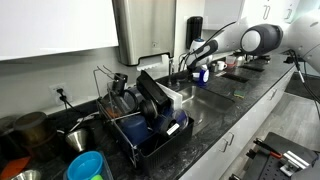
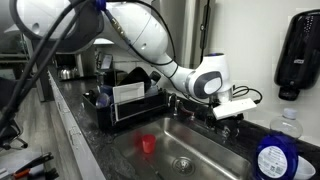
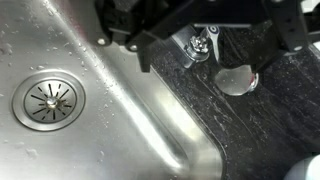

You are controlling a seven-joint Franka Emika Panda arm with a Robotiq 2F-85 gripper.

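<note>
My gripper is open, its dark fingers spread wide at the top of the wrist view. Nothing is gripped between them. Below it lie the back rim of the steel sink and the dark speckled counter. A chrome fitting and a pale rounded object show in the gap, apparently farther down on the counter. In the second exterior view, the gripper hangs over the sink's rear edge. A red cup stands at the sink's left part.
A clear bottle with blue contents stands right of the sink. The black dish rack, full of dishes, is on the counter's other side. A blue bucket and metal pots stand beyond it. The sink's drain area is clear.
</note>
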